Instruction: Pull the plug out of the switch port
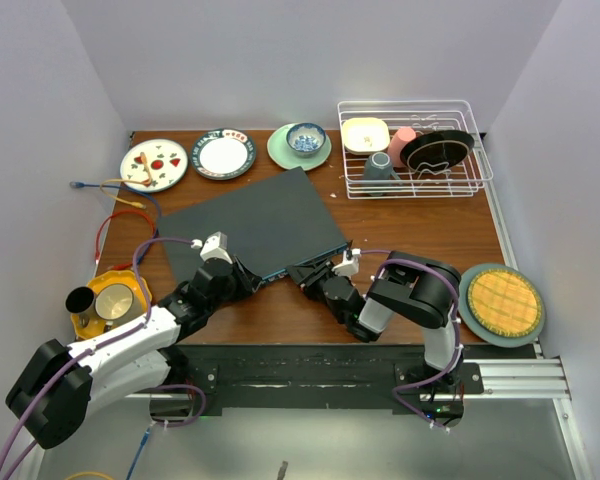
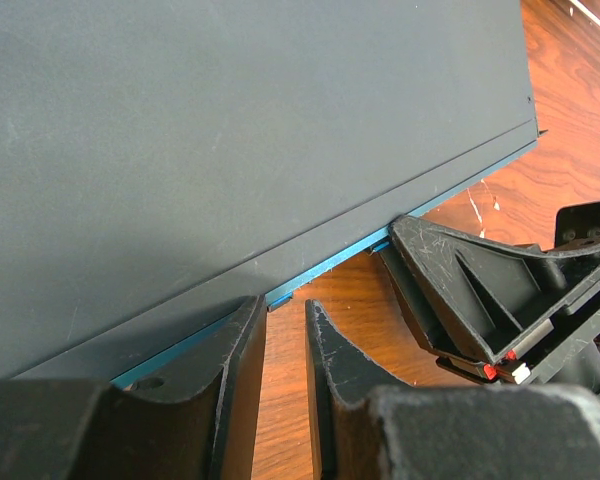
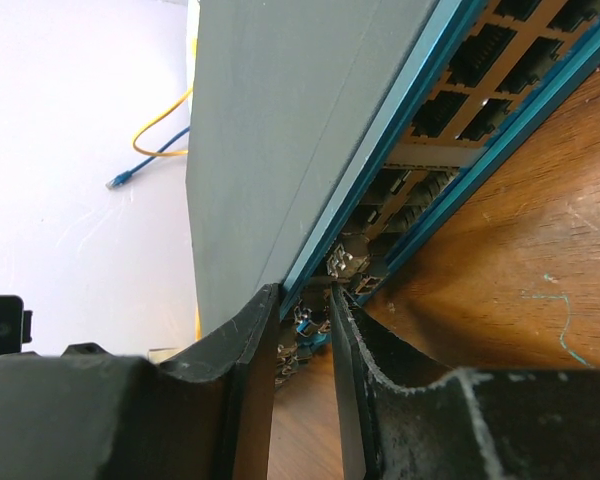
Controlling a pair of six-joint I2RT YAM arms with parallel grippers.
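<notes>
The dark grey switch (image 1: pixel 245 220) lies on the wooden table with its blue-edged port face toward the arms; rows of ports (image 3: pixel 480 55) show in the right wrist view. My left gripper is at the front edge's left part, fingers straddling a small blue piece at the edge; what it holds is unclear. My right gripper stands open at the port face, just right of the left one, around a metal-and-blue connector area (image 3: pixel 345 258). Whether a plug sits there is hard to tell.
Plates (image 1: pixel 223 163), a bowl (image 1: pixel 305 136), a dish rack (image 1: pixel 415 185), a yellow tray with cups (image 1: pixel 138 290) and loose cables (image 1: pixel 104 225) surround the switch. A yellow round mat (image 1: pixel 505 300) lies at the right. Bare table lies between switch and rack.
</notes>
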